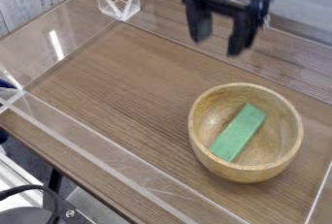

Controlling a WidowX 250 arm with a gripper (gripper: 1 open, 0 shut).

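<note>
My gripper (200, 29), black, is at the top of the view, above and behind a round beige bowl (208, 156), apart from it. Its fingers point down; whether they are open or shut is unclear. The bowl sits at the lower right with a green oblong object (238, 132) lying inside it.
The wooden surface (111, 102) is clear across the middle and left. A small white wire-like item (119, 2) stands at the upper left. Dark cables lie at the lower left corner.
</note>
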